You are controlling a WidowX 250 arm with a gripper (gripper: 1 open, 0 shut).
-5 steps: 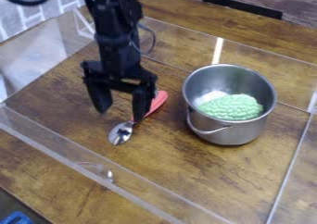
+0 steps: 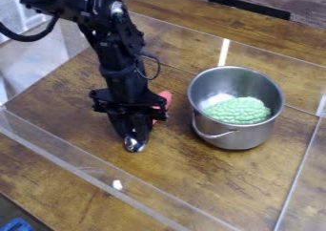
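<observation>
My black gripper (image 2: 128, 115) is low over the wooden table (image 2: 76, 178), on top of a spoon with a red handle (image 2: 162, 104) and a shiny metal head (image 2: 133, 143). Its fingers cover the middle of the spoon, and I cannot tell whether they hold it. Right of the gripper stands a steel pot (image 2: 239, 134) with a green corn-like object (image 2: 239, 110) inside.
The table is mostly clear at the front and back. A blue object (image 2: 13, 225) shows at the front left corner. Clear panel edges run along the left and right sides.
The gripper has come down onto the spoon and its fingers look closer together. The spoon's metal head now points more toward the front than before.
</observation>
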